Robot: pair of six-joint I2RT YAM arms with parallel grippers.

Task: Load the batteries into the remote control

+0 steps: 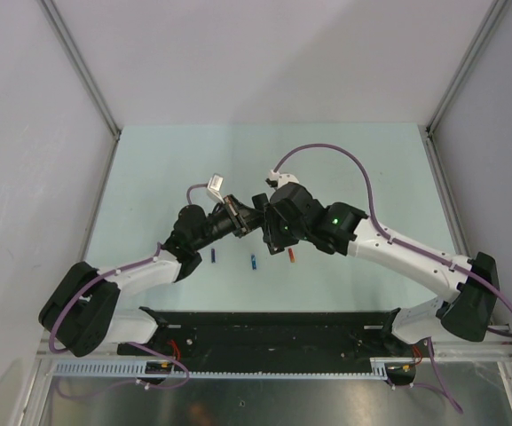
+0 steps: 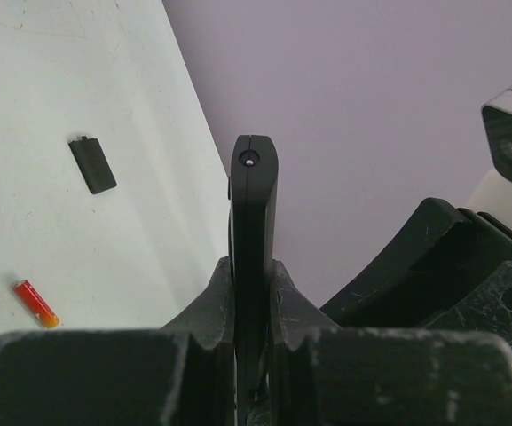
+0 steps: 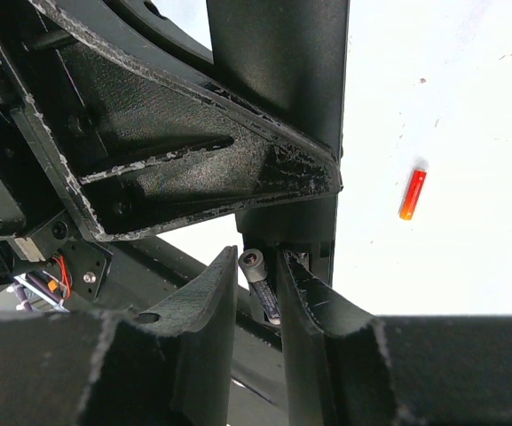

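Both arms meet over the middle of the table. My left gripper (image 1: 248, 219) holds the black remote (image 2: 252, 195) end-on, its fingers closed about the body. In the right wrist view, the remote (image 3: 282, 62) stands behind my right gripper, whose fingers are shut on a battery (image 3: 261, 282) with a pale end, over the lower part of the remote, where a metal contact shows. A red battery lies loose on the white table, also seen in the left wrist view (image 2: 35, 303).
A small black cover-like piece (image 2: 92, 164) lies on the table. Blue (image 1: 253, 263) and dark (image 1: 213, 255) batteries lie nearer the front edge. The back and sides of the table (image 1: 153, 160) are clear.
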